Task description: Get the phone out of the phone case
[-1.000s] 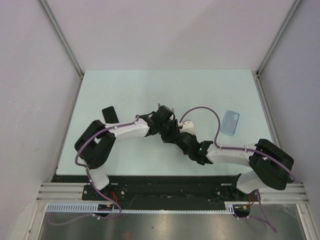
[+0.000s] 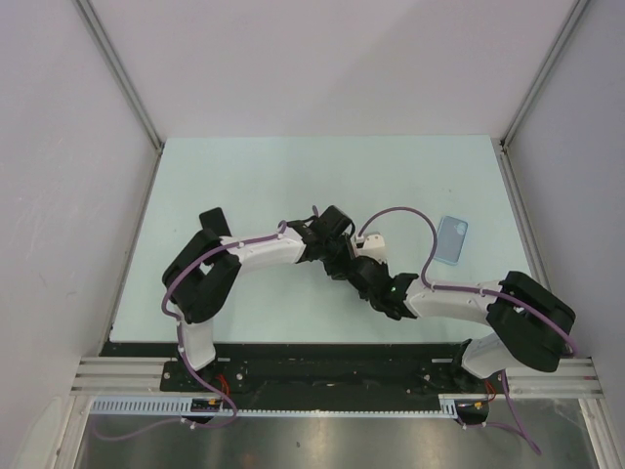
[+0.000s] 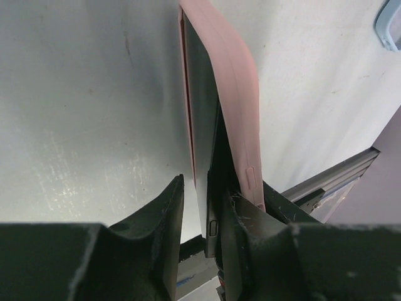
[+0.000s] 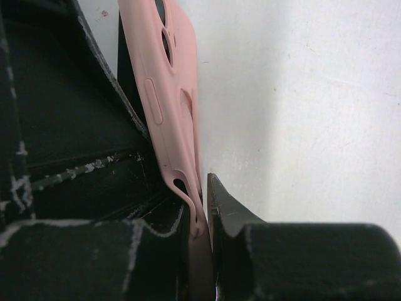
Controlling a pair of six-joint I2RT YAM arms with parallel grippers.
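Observation:
A pink phone case (image 3: 241, 106) stands on edge between my two arms, with a dark, shiny phone (image 3: 202, 94) showing along its inner side in the left wrist view. My right gripper is shut on the lower end of the case, whose side button and cutouts face the right wrist camera. At the same end, my left gripper is part open, one finger to the left of the phone's edge and the other against the phone and case. Whether that finger sits between phone and case cannot be made out. From above, the arms mostly hide both.
A light blue case (image 2: 450, 239) lies on the right of the white table (image 2: 312, 161), and a black flat object (image 2: 215, 223) on its left, close to the left arm. The back of the table is clear.
Over the last second my left gripper moved slightly right and closer to the right gripper. The right arm has barely shifted.

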